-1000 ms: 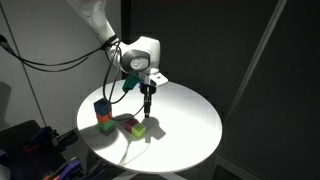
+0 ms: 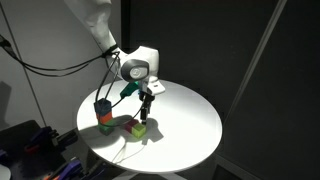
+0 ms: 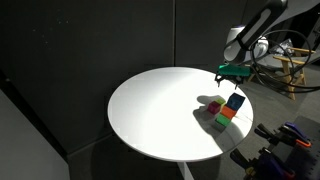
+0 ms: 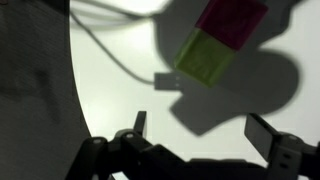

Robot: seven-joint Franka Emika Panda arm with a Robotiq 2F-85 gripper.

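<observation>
My gripper is open, with only the white tabletop showing between its fingers in the wrist view. A dark red block (image 4: 232, 18) and a yellow-green block (image 4: 203, 58) lie end to end beyond the fingertips, apart from them. In exterior view 1, the gripper (image 2: 146, 104) hangs above the table, just behind the yellow-green block (image 2: 139, 130) and the red block (image 2: 128, 125). Left of them rises a stack: a dark blue block (image 2: 103, 106) on top, an orange one (image 2: 104, 116) in the middle, a green one (image 2: 106, 128) at the bottom.
The round white table (image 2: 190, 120) is bare across its right side in exterior view 1. A cable droops from the arm across the air above the stack. In exterior view 2, the stack's orange block (image 3: 228, 112) stands near the table's right edge, close to the red block (image 3: 213, 107).
The arm has come down a little and the gripper now hangs lower, nearer the red and yellow-green blocks. The blocks and the stack have not visibly moved.
</observation>
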